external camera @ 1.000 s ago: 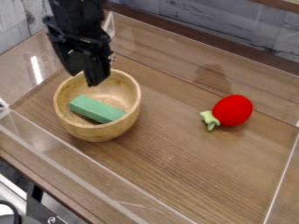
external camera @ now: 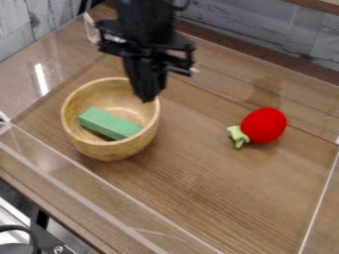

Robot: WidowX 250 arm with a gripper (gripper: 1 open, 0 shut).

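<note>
The gripper (external camera: 143, 62) hangs at the top middle, just behind and above the wooden bowl (external camera: 110, 144), shut, with nothing seen between its fingers. In the bowl lies a green block (external camera: 109, 123), tilted diagonally. To the right, a red tomato-like object (external camera: 265, 126) with a green tip lies on the wooden table (external camera: 239, 198).
The front of the table is clear. A raised wooden edge (external camera: 286, 14) runs along the back right. The table's left edge shows at the lower left.
The gripper has moved to the right and away from over the bowl's back left. The bowl, green block and red object look unmoved.
</note>
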